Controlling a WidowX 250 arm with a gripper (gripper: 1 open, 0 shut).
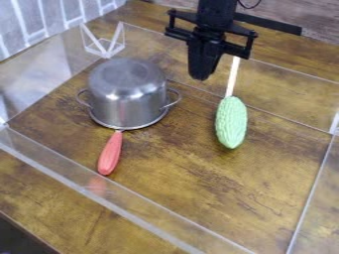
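Observation:
A black gripper (201, 67) hangs over the table above and behind a silver pot (127, 93), shut, with nothing visible between its fingers. The pot, with two wire handles, stands left of centre. A pale green corn-shaped vegetable (231, 123) lies to the pot's right, and a red elongated object (110, 153) lies in front of the pot.
A clear triangular piece (103, 40) stands at the back left. A white strip (233, 77) lies behind the green vegetable. Clear panels edge the wooden table (199, 193), whose front and right are largely free.

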